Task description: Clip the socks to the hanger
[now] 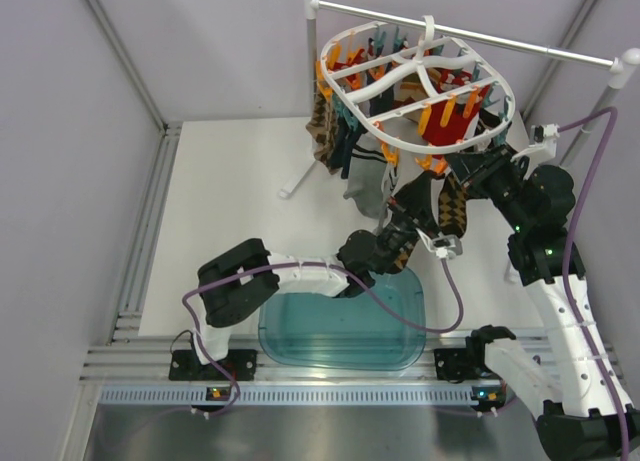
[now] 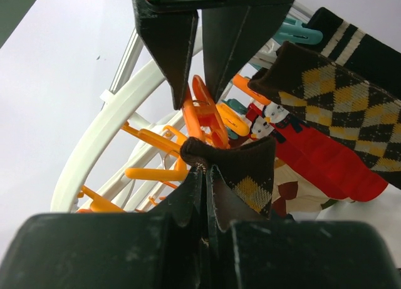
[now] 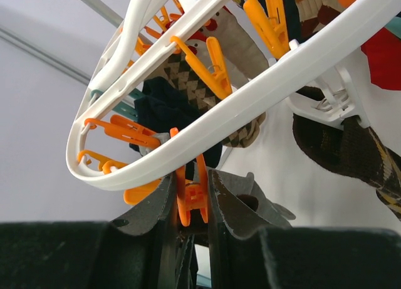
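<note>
The white round hanger [image 1: 420, 146] is suspended from the rail, with clips around its rim. My left gripper is shut on the cuff of a brown argyle sock [image 2: 254, 182], whose lower part [image 1: 404, 253] dangles below the left arm in the top view. Just above that cuff, my right gripper is shut on the handles of an orange clip [image 3: 192, 198] at the rim. The clip's lower ends reach the sock's cuff [image 2: 213, 152]; whether the cloth lies between them, I cannot tell.
Other socks hang close by, among them another brown argyle sock [image 2: 338, 101] and a red sock [image 2: 332, 167]. Below the left arm sits a teal bin [image 1: 340, 331], empty where visible. The left side of the white table [image 1: 220, 211] is clear.
</note>
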